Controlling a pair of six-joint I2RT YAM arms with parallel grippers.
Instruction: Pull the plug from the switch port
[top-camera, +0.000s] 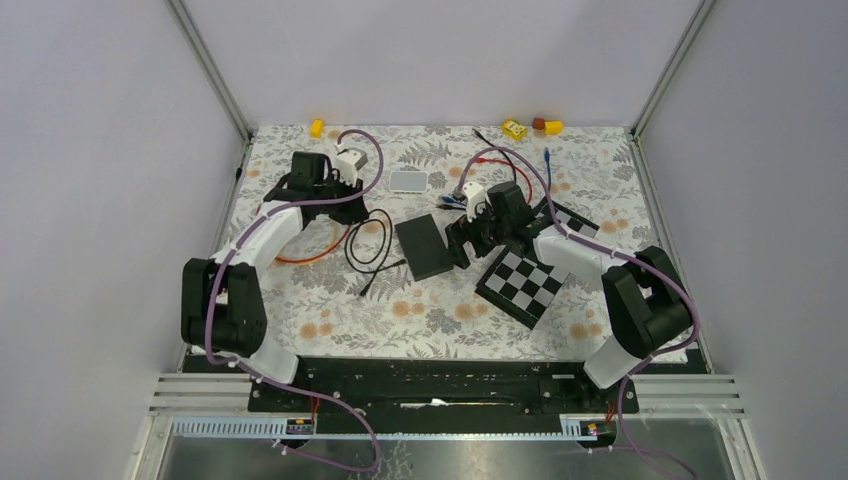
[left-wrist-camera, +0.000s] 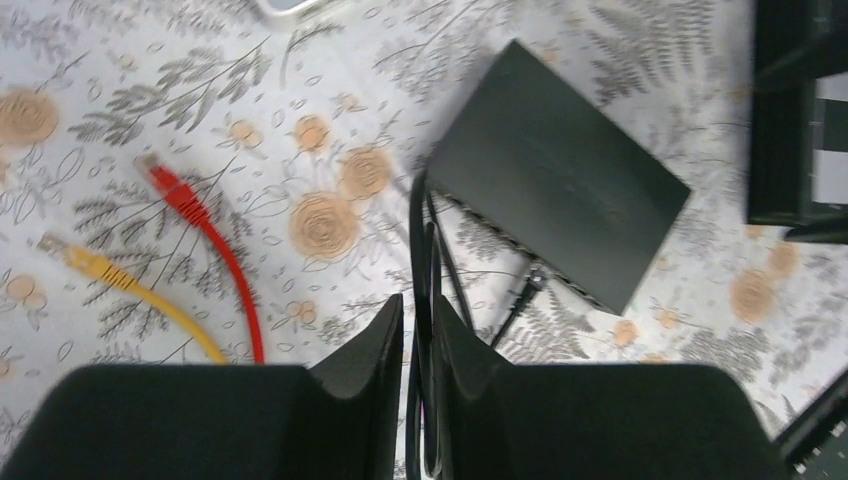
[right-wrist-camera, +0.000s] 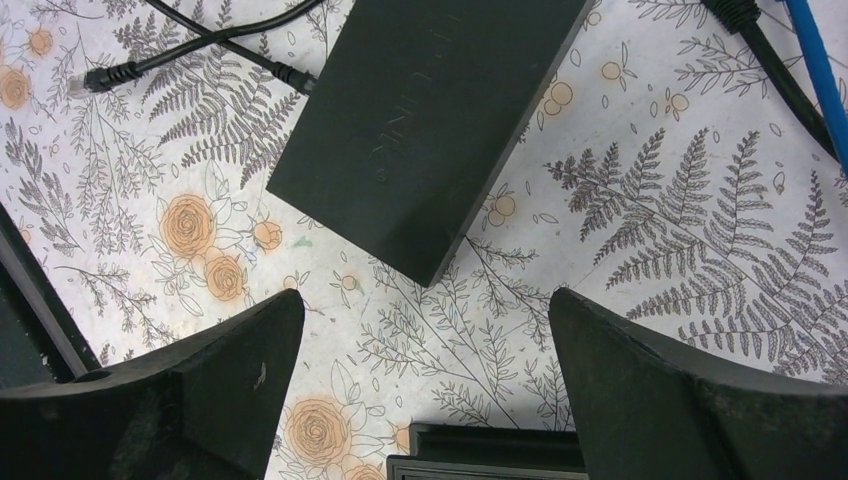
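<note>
The black switch box (top-camera: 424, 247) (left-wrist-camera: 558, 170) (right-wrist-camera: 420, 120) lies mid-table. A black cable's plug (left-wrist-camera: 522, 290) (right-wrist-camera: 292, 77) sits at its edge. My left gripper (top-camera: 352, 208) is left of the box, with a black cable running between or just beyond its fingertips; whether it grips cannot be told. My right gripper (top-camera: 462, 240) stands open right of the box, nothing between its fingers.
A checkered board (top-camera: 525, 285) lies at the right. Red (left-wrist-camera: 180, 195) and yellow (left-wrist-camera: 100, 268) cables lie at the left, more cables at the back. The front middle of the table is fairly clear.
</note>
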